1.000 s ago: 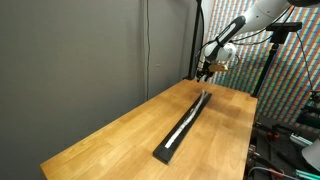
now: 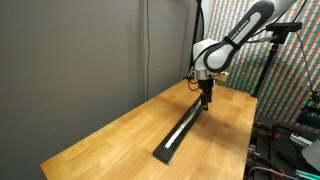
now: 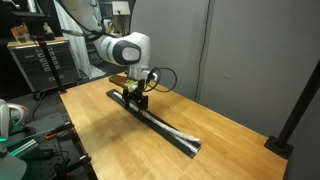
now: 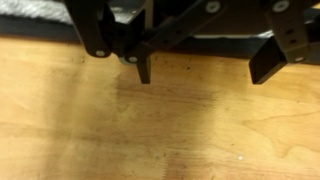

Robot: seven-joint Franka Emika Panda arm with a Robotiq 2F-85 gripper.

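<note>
A long dark strip (image 2: 170, 148) with a pale centre lies on the wooden table, running from near the front towards the far right. In the second exterior view the same strip (image 3: 179, 138) stretches across the table. My gripper (image 2: 206, 104) points down at its far part, fingers low, close to the tabletop. From the wrist, the gripper stands open with its fingers wide apart and only bare wood between the tips. The strip's dark edge (image 4: 40, 28) runs along the top of that view, partly behind the gripper.
The wooden table (image 2: 100, 145) is bare on its near and left side. A grey wall (image 2: 80, 70) stands behind it. Dark equipment with cables (image 2: 290, 145) is at the right edge. A dark post (image 3: 290, 110) rises at the table's right corner in the second exterior view.
The arm has come down and towards the camera from the back right, where it was held above the table. Its gripper is now low by the strip. The strip has not moved.
</note>
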